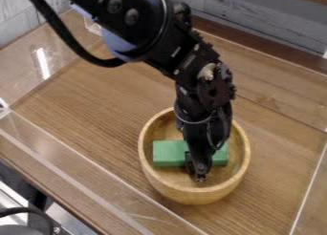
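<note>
The black robot arm comes down from the upper left to its gripper [196, 162], which is low inside a round wooden bowl [163, 183] near the bottom centre. A green rectangular block [170, 152] lies in the bowl, and the gripper is shut on it at its middle. The fingertips are dark and partly hard to make out against the block.
The wooden table [71, 115] is mostly clear to the left and right of the bowl. A pale wall or ledge runs along the back, and a dark cable or part shows at the lower left corner.
</note>
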